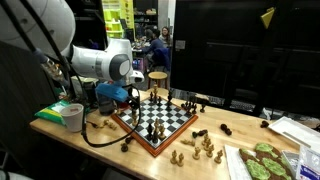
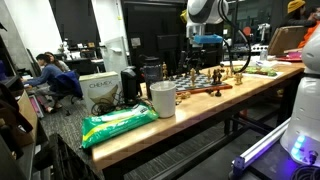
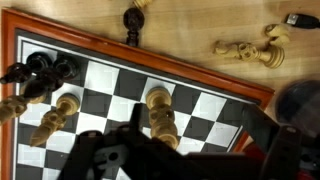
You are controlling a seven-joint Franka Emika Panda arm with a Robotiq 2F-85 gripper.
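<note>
Over a chessboard (image 1: 172,120) with a red-brown border, my gripper hangs open. A light wooden chess piece (image 3: 160,112) shows on the board within the gap, nearer the left finger. From this angle I cannot tell how far the fingertips are above it. More pieces, dark and light, stand at the board's left side in the wrist view, among them a light piece (image 3: 66,106) and a dark piece (image 3: 66,66). Off the board, a dark piece (image 3: 133,20) and a light piece (image 3: 245,49) lie on the wooden table.
Several light pieces (image 1: 208,146) stand on the table right of the board. Farther right is a tray with green-topped items (image 1: 262,165). A white cup (image 1: 72,117) sits at the table's left end. A small black plug (image 3: 300,20) lies near the board.
</note>
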